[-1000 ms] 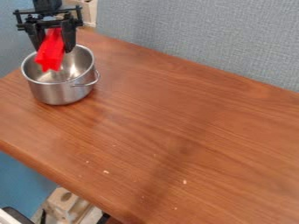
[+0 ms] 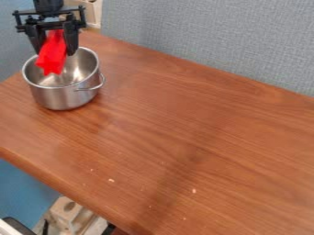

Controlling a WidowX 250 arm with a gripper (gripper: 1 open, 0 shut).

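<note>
My black gripper [image 2: 51,27] is at the upper left, shut on a red object [image 2: 51,55] that hangs over and partly inside a steel pot [image 2: 68,96] with a wire handle on its right side. The pot stands near the left edge of the wooden table. The inside bottom of the pot is partly hidden behind the red object.
The table is clear to the middle and right. A grey textured wall [image 2: 221,41] runs along the back. Wooden and dark fixtures [image 2: 72,216] show at the bottom left, off the table's edge.
</note>
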